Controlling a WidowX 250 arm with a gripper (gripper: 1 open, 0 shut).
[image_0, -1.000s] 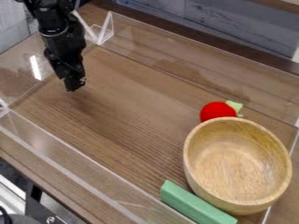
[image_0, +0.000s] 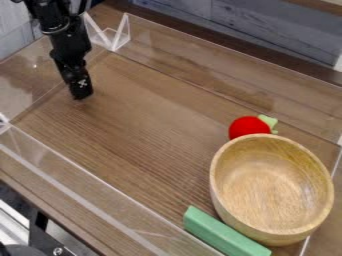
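Note:
My black gripper (image_0: 79, 85) hangs low over the wooden surface at the upper left, its fingers pointing down with nothing visible held; the fingers are small and dark here. At the right sit a red object with a green top (image_0: 249, 128), like a tomato or strawberry, and a large light wooden bowl (image_0: 271, 190), empty, just in front of it. A green bar-shaped object (image_0: 225, 236) lies at the bottom, left of the bowl.
The middle of the wooden surface (image_0: 154, 120) is clear. Clear walls or edging run along the left and front, and a wooden ledge is at the top right.
The gripper has shifted slightly over the last second and now reaches a little higher and to the left. The objects at the right have not moved.

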